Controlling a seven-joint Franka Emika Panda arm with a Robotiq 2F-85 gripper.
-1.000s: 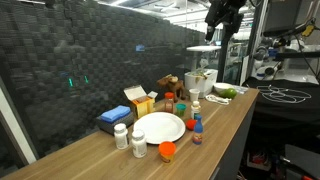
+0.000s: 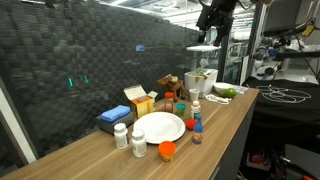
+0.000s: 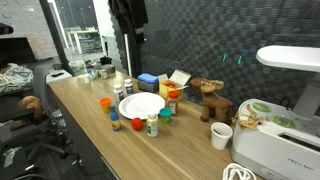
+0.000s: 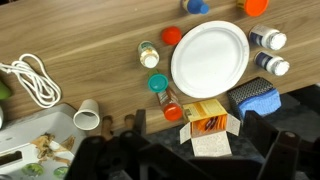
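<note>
High above the table, my open gripper has nothing between its fingers; its dark body also hangs at the top of exterior view 2. Below it in the wrist view are a white plate, an open yellow box, a red-capped jar, a green cup and a small bottle. A red ball rests beside the plate. On the plate's other side are two white-capped jars, a blue cloth-like block and an orange cup.
A blue bottle stands near the table's front edge. A brown animal figure, a white cup, a white cable and a toaster-like appliance are farther along. Bare wood lies at the table's near-left end.
In exterior view 1 the arm has shifted slightly to the left, still high over the table. The objects on the table have not moved.
</note>
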